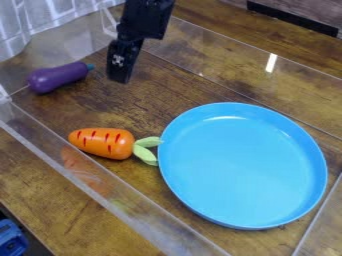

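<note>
My black gripper [128,56] hangs in the upper middle of the camera view, above and right of a purple eggplant [58,78]; whether it is open or shut is hard to make out. An orange carrot [102,142] with green leaves lies lower left, beside a large blue plate [242,161] that takes up the lower right. Both vegetables rest on the wooden surface, apart from the gripper.
Clear plastic walls border the wooden area [201,70]. A blue object [8,238] sits at the lower left corner, outside the wall. Bare wood is free at the centre and upper right.
</note>
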